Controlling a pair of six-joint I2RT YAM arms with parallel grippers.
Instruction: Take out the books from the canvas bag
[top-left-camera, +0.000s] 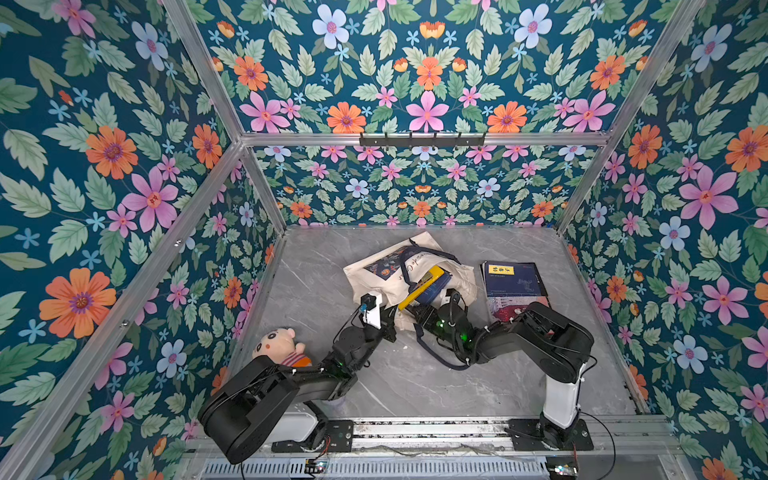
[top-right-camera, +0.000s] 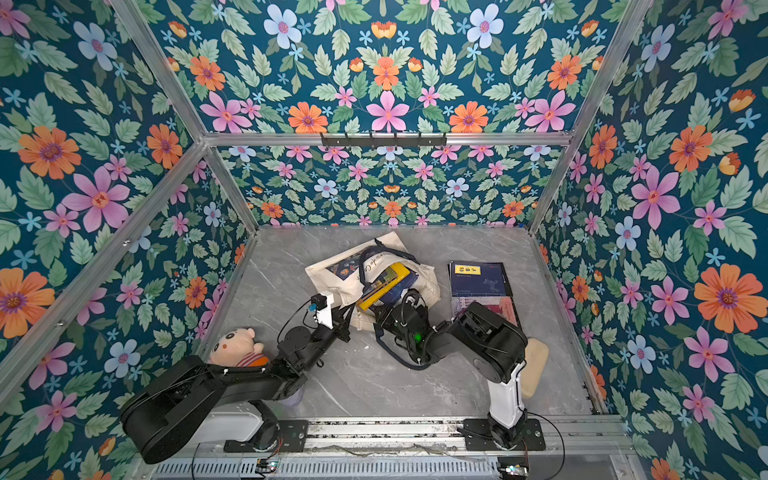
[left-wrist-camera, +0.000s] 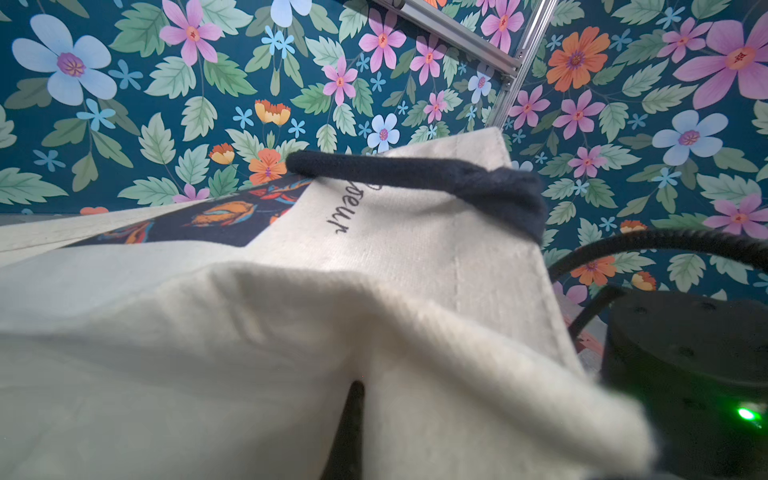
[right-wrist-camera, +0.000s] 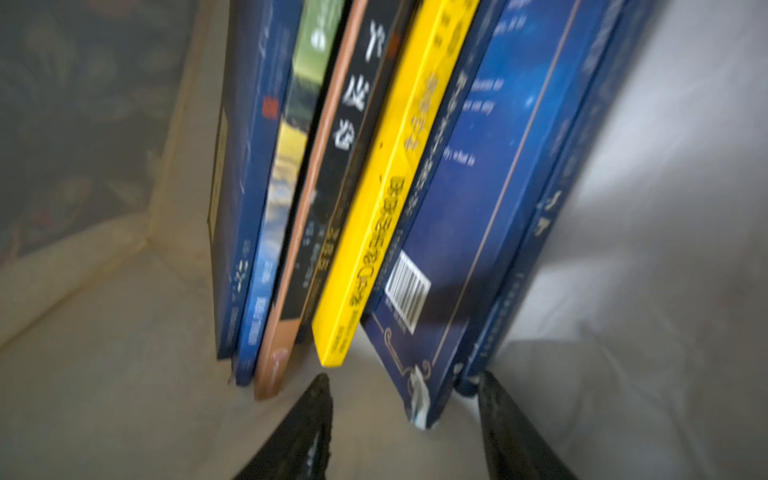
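The cream canvas bag (top-left-camera: 364, 276) lies at the middle back, its mouth toward me. Inside it, several books stand packed side by side; the yellow book (right-wrist-camera: 384, 192) and blue book (right-wrist-camera: 480, 176) show clearest in the right wrist view. In the top right view the yellow book (top-right-camera: 385, 285) pokes out of the mouth. My left gripper (top-left-camera: 390, 321) is shut on the cloth at the bag's mouth; one finger (left-wrist-camera: 350, 428) shows against the fabric. My right gripper is open at the mouth, with the blue book's lower corner in line with the gap between its fingers.
A dark blue book (top-right-camera: 478, 278) lies on other books right of the bag. A plush doll (top-left-camera: 280, 345) sits at the left. One beige object (top-right-camera: 534, 368) lies behind the right arm. The front middle of the table is clear.
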